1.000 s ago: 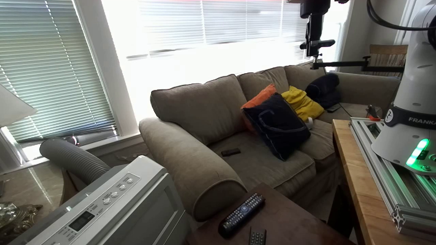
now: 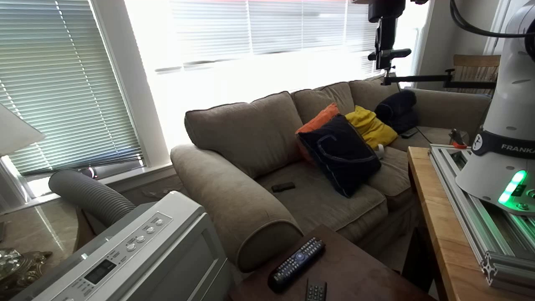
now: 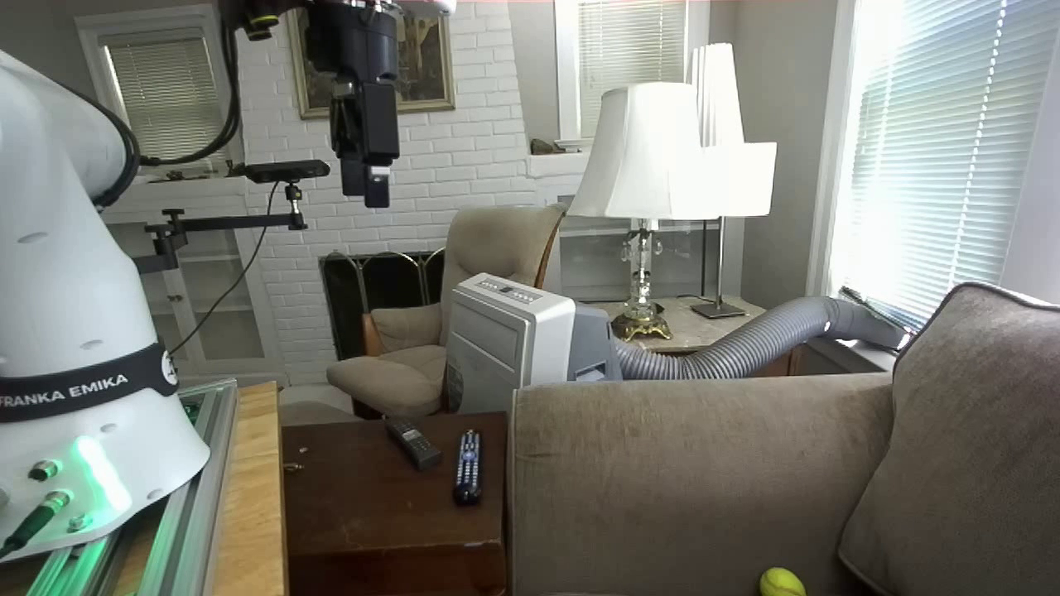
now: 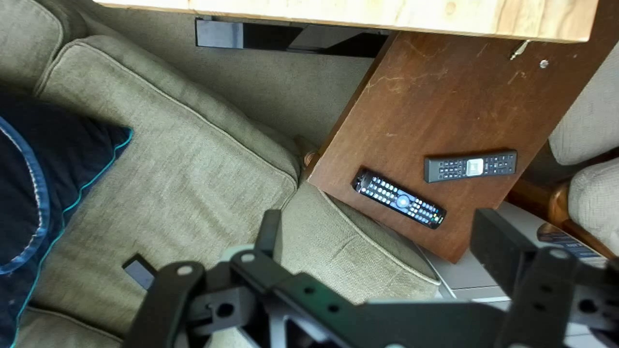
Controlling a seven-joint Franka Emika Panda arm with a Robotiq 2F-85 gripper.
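Note:
Two black remotes lie on the brown side table (image 4: pixel 429 110). The longer one, with a round blue-ringed pad (image 4: pixel 403 200), is nearer the sofa arm; the other remote (image 4: pixel 447 170) has a pale square button. A small dark object (image 4: pixel 139 271) rests on the sofa seat, perhaps another remote. In the wrist view my gripper is open, its two dark fingers wide apart with nothing held between them. From the second exterior view, the gripper (image 3: pixel 375 194) hangs pointing down, high above the table and remotes.
A beige sofa (image 2: pixel 240 135) holds dark, orange and yellow cushions. A white air conditioner (image 3: pixel 507 333) with a grey hose stands past the side table. My base's wooden bench (image 2: pixel 436 220) borders that table. A tennis ball (image 3: pixel 781 582) lies by the sofa cushion.

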